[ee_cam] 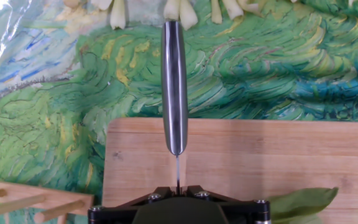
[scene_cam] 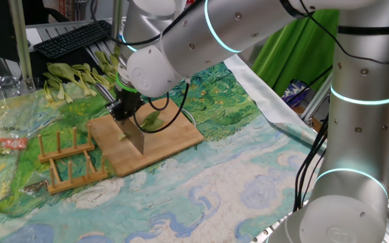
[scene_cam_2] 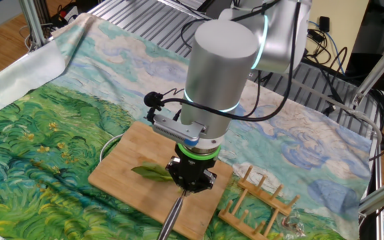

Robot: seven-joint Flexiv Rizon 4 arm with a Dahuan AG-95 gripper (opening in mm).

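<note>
My gripper is shut on a kitchen knife, gripping it where the blade begins, near the handle. The knife's steel handle points away from the gripper in the wrist view. Its broad blade hangs down over the wooden cutting board, its lower edge at or close to the surface; whether it touches cannot be told. Beside the blade, a green leafy vegetable lies on the board, partly hidden by the gripper in exterior view 2. In the wrist view only its leaf shows.
A wooden peg rack stands close beside the board. More leafy greens lie behind it, near clear plastic packaging. The painted cloth in front of the board is free.
</note>
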